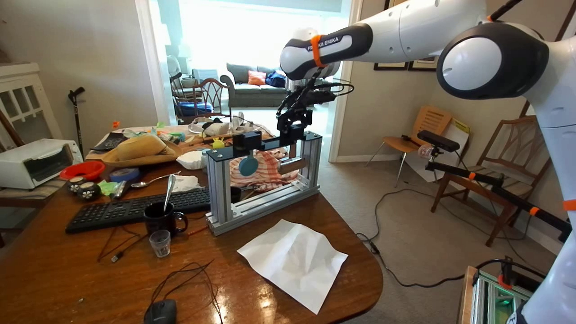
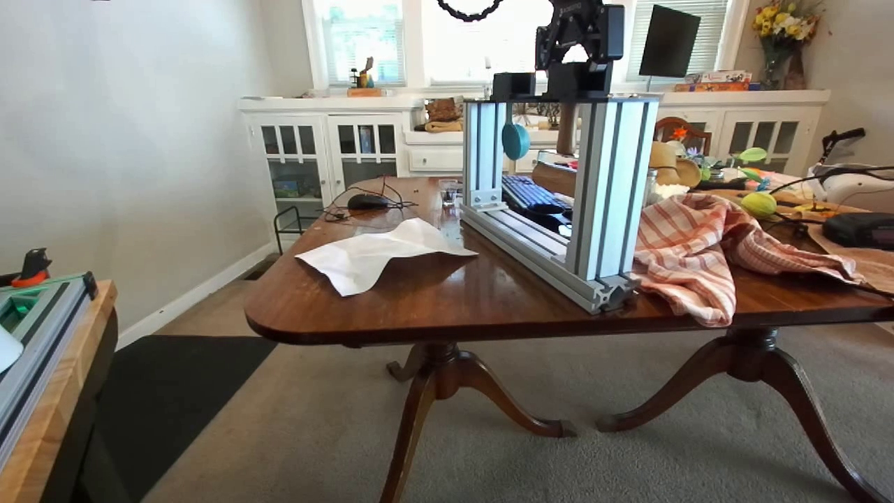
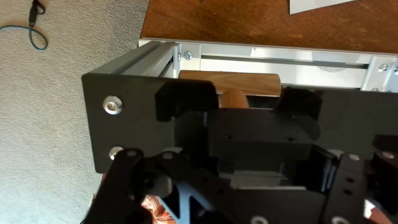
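Note:
A metal frame [image 1: 220,189] with upright posts and a black top plate [image 1: 227,154] stands on the table. From its far end hangs a wooden mallet [image 3: 257,82], its handle [image 2: 566,127] running up to a black block [image 2: 578,81] on the plate. A teal disc [image 1: 248,166] hangs below a second black block [image 1: 247,141] nearer the other end. My gripper [image 1: 291,128] is down at the mallet's block and shut on it. In the wrist view my gripper and the dark block blend together, so the exact contact is hidden.
Crumpled white paper [image 1: 295,262] lies on the table beside the frame. A black mug [image 1: 162,218] with a spoon, a small clear cup [image 1: 160,244], a keyboard [image 1: 135,209] and a mouse [image 1: 160,311] stand nearby. A checked cloth [image 2: 687,260] lies behind the frame.

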